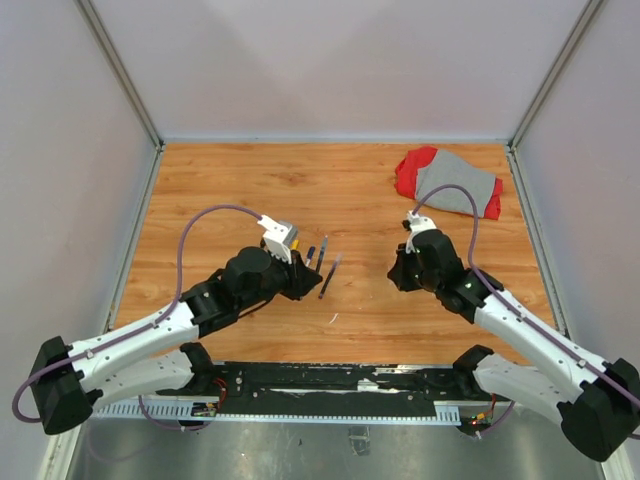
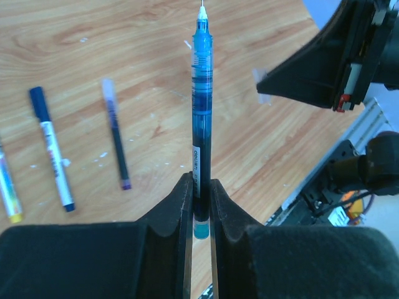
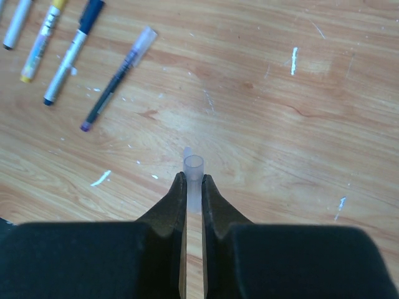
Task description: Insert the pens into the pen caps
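Observation:
Upright in the left wrist view stands a blue pen (image 2: 202,106), its pale tip pointing away and its lower end pinched by my shut left gripper. A small clear pen cap (image 3: 194,177) is held between the fingertips of my right gripper, its round open end facing out. From above, the left gripper (image 1: 315,278) and right gripper (image 1: 392,277) face each other across a gap, pen and cap apart. A capped purple pen (image 3: 118,78) lies on the table beside a dark blue marker (image 3: 73,53).
A yellow-ended marker (image 3: 42,42) lies left of the others. Red and grey cloths (image 1: 455,182) rest at the back right. Small white marks (image 3: 294,61) dot the wooden table (image 1: 270,175), which is clear at the back left.

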